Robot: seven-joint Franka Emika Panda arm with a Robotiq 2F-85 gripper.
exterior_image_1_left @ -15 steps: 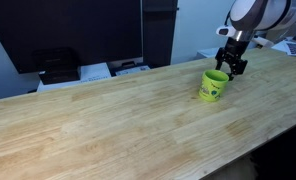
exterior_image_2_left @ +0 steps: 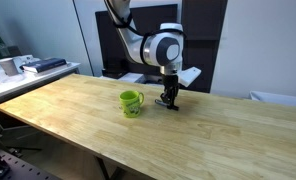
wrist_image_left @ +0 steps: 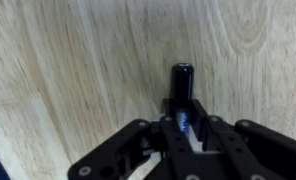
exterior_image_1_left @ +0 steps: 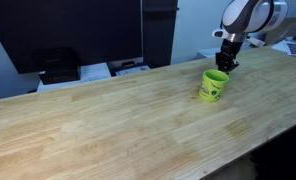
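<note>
A dark marker-like stick (wrist_image_left: 182,78) with a blue part lies between my fingers in the wrist view, its black end pointing away from the gripper. My gripper is shut on it. Exterior view 2 shows the gripper (exterior_image_2_left: 169,97) low over the wooden table, with the dark stick (exterior_image_2_left: 166,104) at its tips; whether it touches the wood I cannot tell. Beside it stands a yellow-green mug (exterior_image_2_left: 131,103), upright, its handle towards the gripper. From exterior view 1, the mug (exterior_image_1_left: 213,85) partly hides the fingertips.
The wooden table (exterior_image_1_left: 98,120) is bare over a wide area to the left in exterior view 1. Dark panels (exterior_image_1_left: 68,35) stand behind its back edge. Books or papers (exterior_image_2_left: 38,70) lie at the far left in exterior view 2.
In exterior view 1 the arm and gripper have shifted slightly left, towards the space behind the mug. The mug has stayed where it was.
</note>
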